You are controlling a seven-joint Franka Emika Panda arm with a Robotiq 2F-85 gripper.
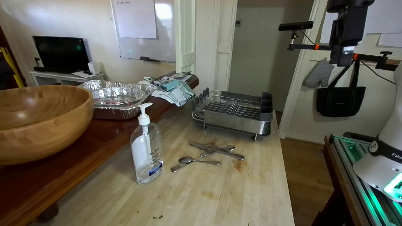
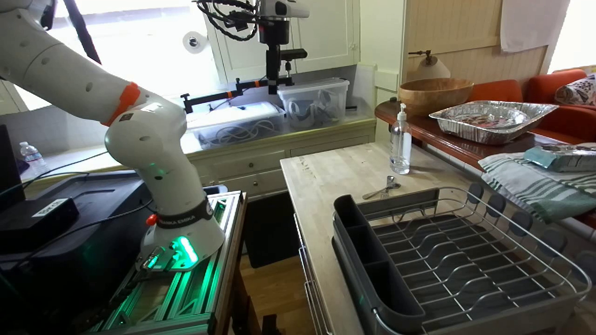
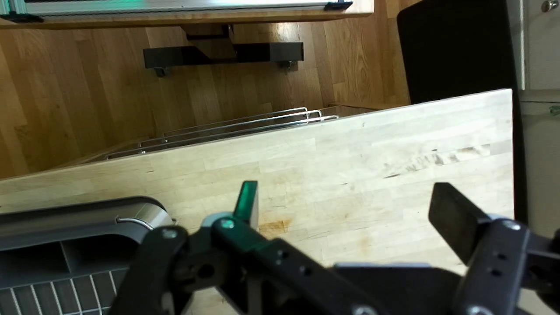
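My gripper is open, its two fingers wide apart with nothing between them. In the second exterior view the gripper [image 2: 273, 89] hangs high, well clear of the wooden counter. Several pieces of silver cutlery [image 1: 203, 162], spoons and knives among them, lie crossed in a loose pile at the counter's middle. Behind the pile stands a dish rack [image 1: 233, 122] with a dark divided caddy [image 2: 374, 262] along one side; the rack's wires and the caddy look empty. A clear pump bottle [image 1: 147, 154] stands upright beside the cutlery.
Along one side runs a raised dark wood ledge [image 1: 109, 147] with a wooden bowl [image 1: 45, 120], foil trays [image 1: 116, 96] and folded towels [image 1: 177, 92]. The near part of the counter [image 1: 226, 199] is bare apart from stains and crumbs.
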